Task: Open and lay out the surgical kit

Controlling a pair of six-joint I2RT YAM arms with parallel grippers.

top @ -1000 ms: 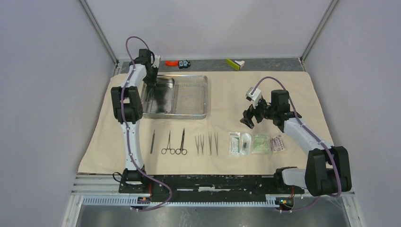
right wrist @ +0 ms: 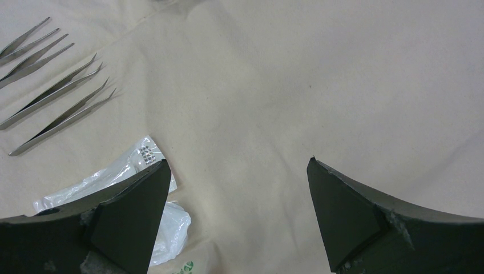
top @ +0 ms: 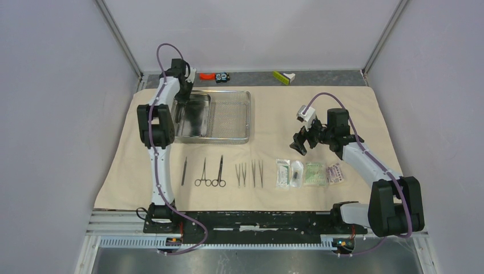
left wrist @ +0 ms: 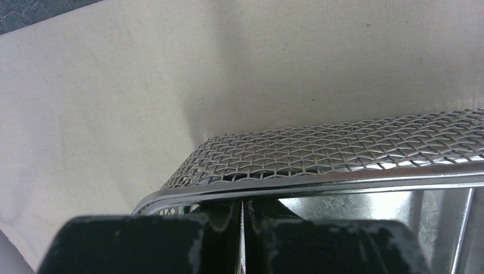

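My left gripper is at the back-left corner of the mesh tray, which holds a solid metal inner tray. In the left wrist view its fingers are shut just inside the rim, with a thin sliver between them that I cannot identify. My right gripper hangs open over the cloth. Laid out along the front are a slim instrument, scissor-like tools, several tweezers and packets.
Small items, red, black and yellow, lie on the strip behind the cloth. The cloth is clear right of the tray and above the packets.
My left arm has shifted slightly to the right at the tray's back-left corner over the last second. The right arm is still.
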